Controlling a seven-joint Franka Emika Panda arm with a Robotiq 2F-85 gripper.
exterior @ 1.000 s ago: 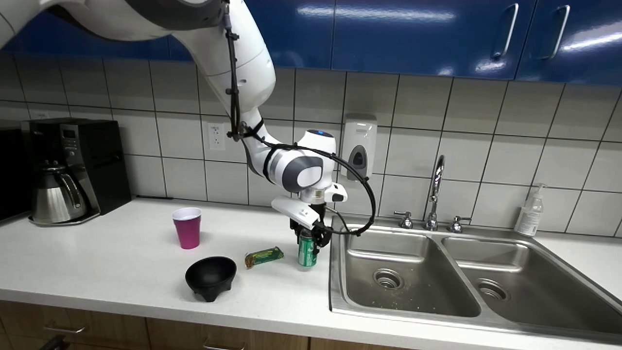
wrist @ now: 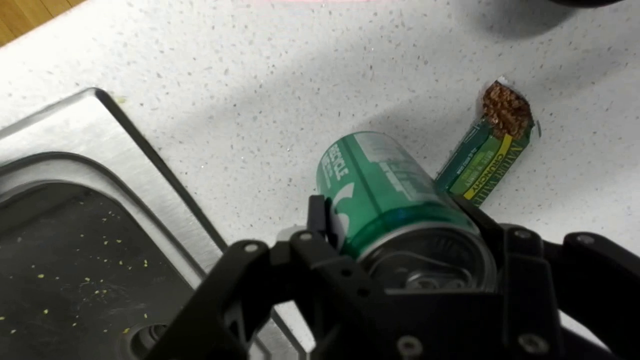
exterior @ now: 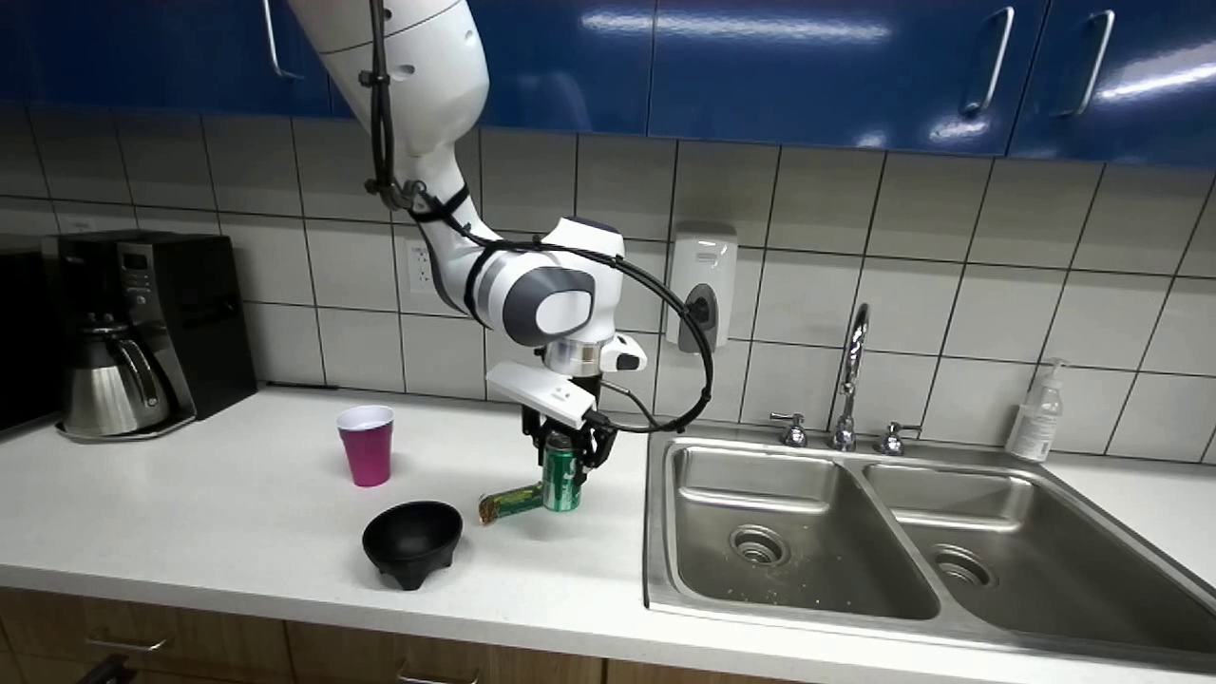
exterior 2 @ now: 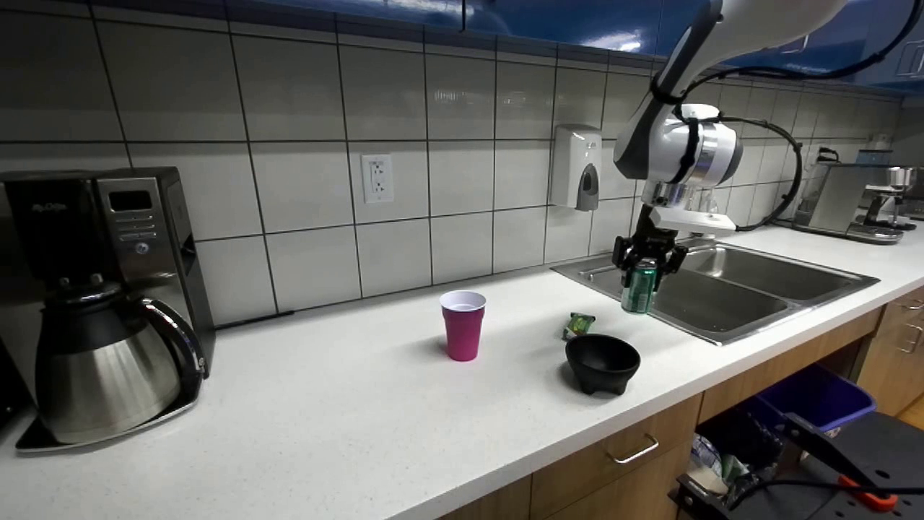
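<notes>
A green can (exterior: 560, 475) is gripped upright by my gripper (exterior: 561, 439), just left of the sink. The wrist view shows the can (wrist: 384, 186) between the two black fingers, its metal top facing the camera. In exterior view 2 the can (exterior 2: 639, 287) is under the gripper (exterior 2: 647, 264), at the sink's near-left side. Whether its base touches the counter is hard to tell. Beside it lies a green granola bar wrapper (wrist: 489, 159), sealed, with brown granola pictured at one end; the can partly covers it in exterior view 1.
A black bowl (exterior: 411, 542) stands in front and to the left, with a magenta cup (exterior: 366, 445) behind it. The steel sink (exterior: 664, 536) opens to the right. A coffee maker (exterior 2: 164, 251) occupies the far left; the counter between it and the cup is clear.
Shut on the can, my gripper has moved left and slightly up, away from the sink edge and toward the granola bar. Cup, bowl and bar have stayed put.
</notes>
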